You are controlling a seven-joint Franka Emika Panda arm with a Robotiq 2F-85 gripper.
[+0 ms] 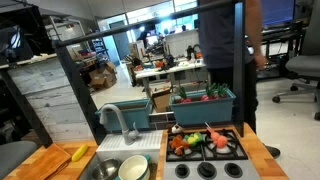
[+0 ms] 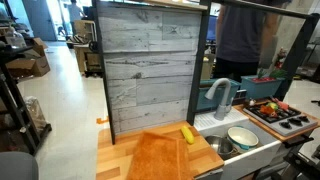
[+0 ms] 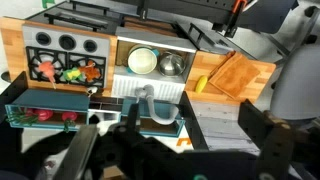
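Note:
My gripper is open in the wrist view, its dark fingers spread wide above the toy kitchen with nothing between them. Below lies the counter, with an orange cloth or mat [image 3: 239, 76] and a yellow banana-like item [image 3: 202, 84] beside it. A pale bowl [image 3: 142, 61] and a metal bowl [image 3: 172, 66] sit in the sink area. Toy food [image 3: 73, 74] and a red item [image 3: 48, 70] rest on the stove [image 3: 98, 47]. In exterior view 2 the orange mat [image 2: 158, 157] lies flat on the wooden counter, the yellow item [image 2: 188, 134] at its far edge.
A grey faucet [image 3: 150, 96] rises behind the sink. Teal bins [image 1: 204, 108] stand on the back ledge, one with produce. A white wood-plank panel [image 2: 152, 65] and black frame posts [image 1: 239, 65] rise round the counter. A person [image 1: 229, 45] stands behind.

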